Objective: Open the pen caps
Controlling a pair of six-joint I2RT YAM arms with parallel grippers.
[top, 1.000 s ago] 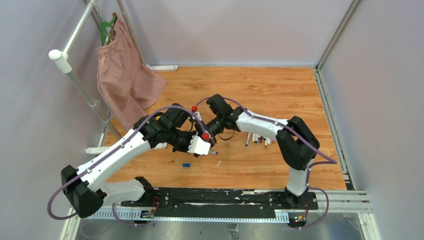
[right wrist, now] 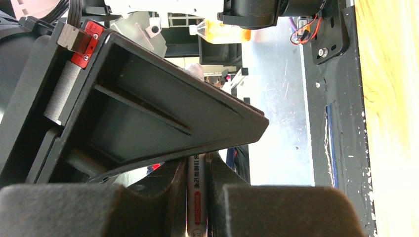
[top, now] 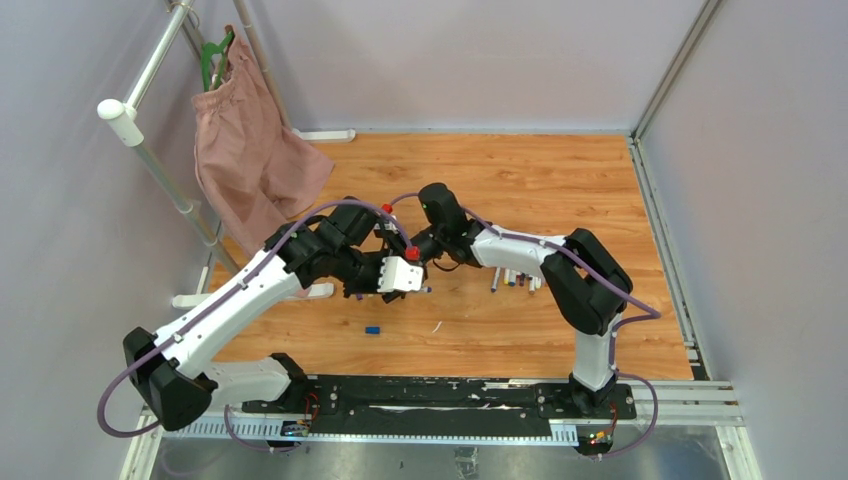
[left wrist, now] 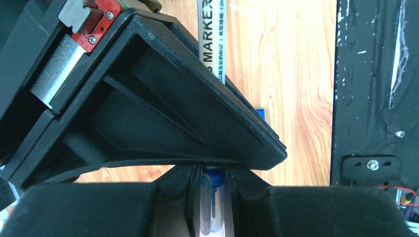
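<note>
One marker is held between both grippers. In the right wrist view, its printed barrel (right wrist: 196, 202) runs between the fingers of my right gripper, which looks shut on it. In the left wrist view, the marker's blue and clear end (left wrist: 213, 178) lies in the narrow gap of my left gripper, which looks shut there. Beyond the other gripper's black finger (left wrist: 197, 113), the silver barrel (left wrist: 212, 44) sticks out. From above, the arms hide most of the marker; its blue-tipped end (top: 427, 290) shows. A loose blue cap (top: 372, 330) lies on the table.
Several markers (top: 515, 278) lie by the right forearm (top: 508, 248). A small white sliver (top: 437, 326) rests on the wood. Pink trousers (top: 245, 150) hang from a rack at left. The table's back and front right are clear.
Both grippers have moved slightly toward the back of the table, and the marker end has moved with them. The loose cap and the marker group have stayed put.
</note>
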